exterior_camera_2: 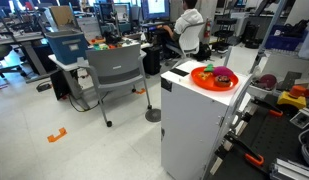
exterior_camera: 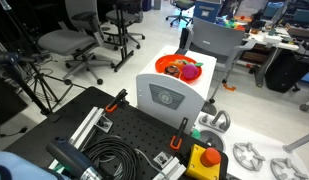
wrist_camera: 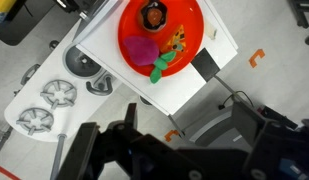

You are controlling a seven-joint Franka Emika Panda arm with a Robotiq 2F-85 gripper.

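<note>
An orange-red plate (wrist_camera: 197, 40) lies on a white surface (wrist_camera: 104, 40) in the wrist view. On the plate are a magenta item (wrist_camera: 142, 50), a green item (wrist_camera: 159, 68), a pizza-slice-like piece (wrist_camera: 175, 40) and a round brown item (wrist_camera: 153, 15). The same plate (exterior_camera_2: 220, 84) shows in exterior view 2 on top of a white cabinet (exterior_camera_2: 186, 125). My gripper stands open, its dark fingers wide apart at the bottom of the wrist view, apart from the plate and with nothing held between them.
A toy stove with burners (wrist_camera: 59, 92) and a small sink (wrist_camera: 82, 62) lies left of the plate. Exterior view 1 shows a coiled black cable (exterior_camera: 112, 158) and a yellow box with a red button (exterior_camera: 205, 160) on the dark table. Grey chairs (exterior_camera_2: 116, 72) stand on the floor beyond.
</note>
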